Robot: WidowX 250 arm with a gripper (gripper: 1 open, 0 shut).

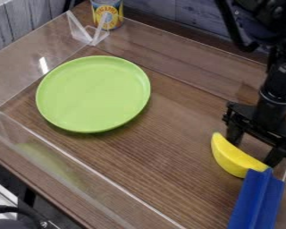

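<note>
A yellow banana (235, 156) lies on the wooden table at the right, its lower end by a blue object (256, 205) with a ridged shape. My black gripper (256, 136) is low over the banana's upper right side, its fingers open; whether they touch the banana is hard to tell. A green plate (93, 89) lies flat at the left of the table.
A yellow and blue can (107, 14) stands at the back left, beside clear plastic (86, 31). The middle of the table (164, 143) is bare. Clear side panels run along the left edge.
</note>
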